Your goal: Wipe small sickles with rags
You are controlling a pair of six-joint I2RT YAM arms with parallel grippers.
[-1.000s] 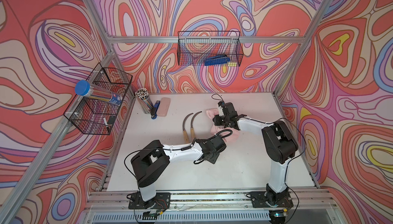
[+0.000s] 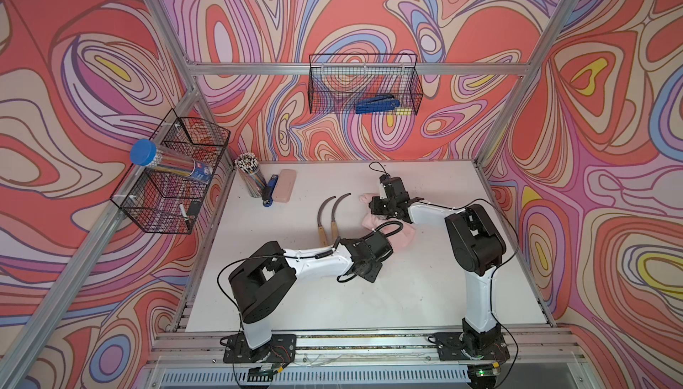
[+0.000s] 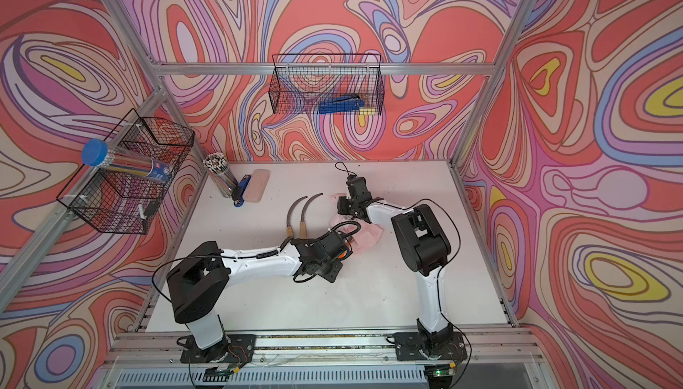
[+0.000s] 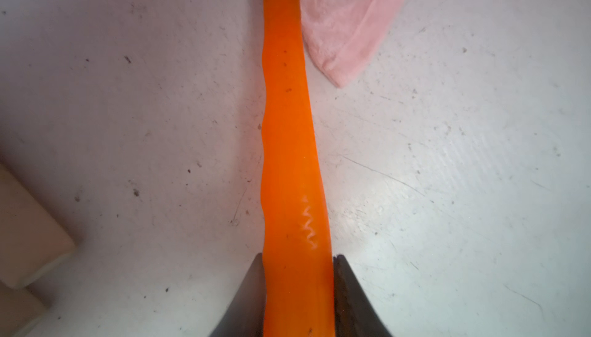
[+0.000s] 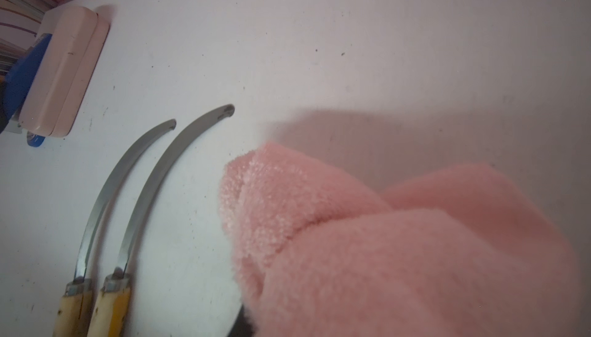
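Observation:
In the left wrist view an orange handle (image 4: 289, 121) of a sickle runs up the middle, with my left gripper shut on its near end, one finger against each side. Just a dark stub of this tool shows beyond the handle; its blade is hidden. A pink rag (image 5: 381, 269), bunched up, fills the lower right wrist view. My right gripper (image 2: 376, 207) is shut on the rag, its fingers almost wholly covered by the cloth. To the left of the rag, two curved sickles (image 5: 158, 173) with wooden handles lie side by side on the table.
A pink case (image 2: 284, 185), a blue tool (image 2: 269, 191) and a jar of sticks (image 2: 249, 174) stand at the table's back left. Wire baskets (image 2: 365, 90) hang on the frame. The front right of the white table (image 2: 434, 282) is bare.
Over the last second my right gripper went a little towards the far left. The left arm has barely moved.

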